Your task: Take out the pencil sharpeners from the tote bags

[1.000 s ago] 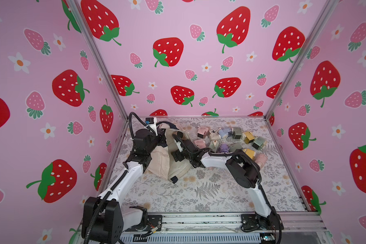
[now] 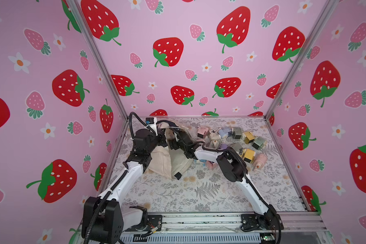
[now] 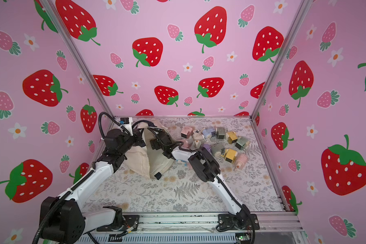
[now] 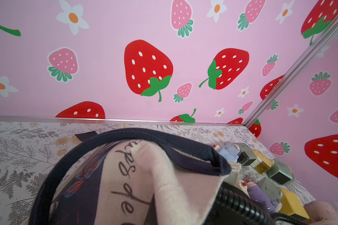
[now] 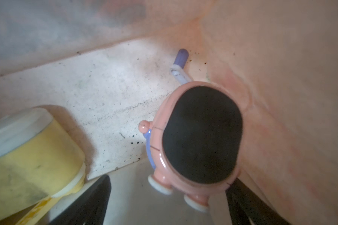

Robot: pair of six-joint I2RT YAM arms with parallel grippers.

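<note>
A cream tote bag lies at the left of the table. My left gripper is at its upper edge, among fabric and a dark strap; its fingers are hard to make out. My right gripper is inside the bag, open around the lower part of a pink sharpener with a black flat face and a purple crank. A yellow sharpener with a white band lies beside it, to the left in the right wrist view.
Many sharpeners in pink, blue, grey, yellow, green and purple crowd the right half of the table, such as a yellow one. The front of the table is clear. Patterned walls enclose the table.
My right arm has moved left and deeper into the bag. The left arm looks nearly still; the bag's front has shifted slightly.
</note>
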